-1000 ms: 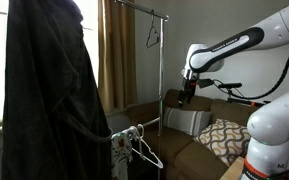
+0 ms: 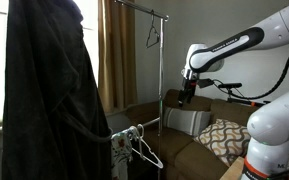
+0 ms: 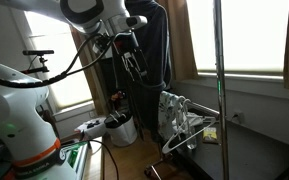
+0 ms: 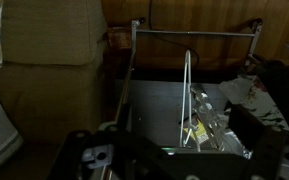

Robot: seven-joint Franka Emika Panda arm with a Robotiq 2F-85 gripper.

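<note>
My gripper (image 2: 186, 99) hangs in mid-air to the right of the metal pole, pointing down. In the wrist view its dark fingers stand wide apart at the lower left and right, with nothing held between them, so it is open. White hangers (image 2: 144, 143) hang low on a rack, below and to the left of the gripper. Exterior view 2 has these white hangers (image 3: 187, 123) at the middle. Through the gap in the wrist view, a white hanger (image 4: 188, 88) shows edge-on, well below. A dark hanger (image 2: 152, 38) hangs high near the pole's top.
A vertical metal pole (image 2: 161, 90) rises close to the gripper. Behind stands a brown sofa with a striped pillow (image 2: 186, 121) and a patterned pillow (image 2: 226, 137). Dark cloth (image 2: 49, 100) fills the left. A white bin (image 3: 122, 131) stands on the floor beyond the arm.
</note>
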